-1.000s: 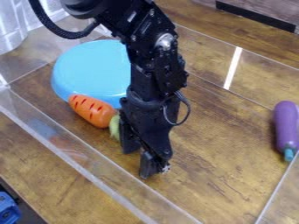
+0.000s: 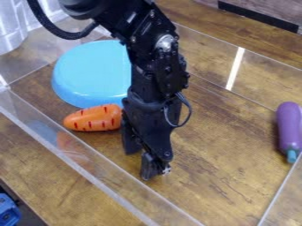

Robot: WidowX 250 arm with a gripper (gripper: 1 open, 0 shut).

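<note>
The black arm reaches down from the top middle to my gripper, which is low over the wooden floor of the bin. An orange toy carrot lies just left of the gripper, its right end partly behind the arm. A blue round plate or lid is at the back left, behind the carrot. Whether the fingers are open or shut is hard to make out.
A purple toy eggplant lies at the right. Clear plastic walls run along the left and lower right. A blue object is outside at the lower left. The right middle of the floor is clear.
Since a second ago the carrot has shifted slightly and turned flatter, and its green top is now hidden behind the gripper. The arm has barely moved.
</note>
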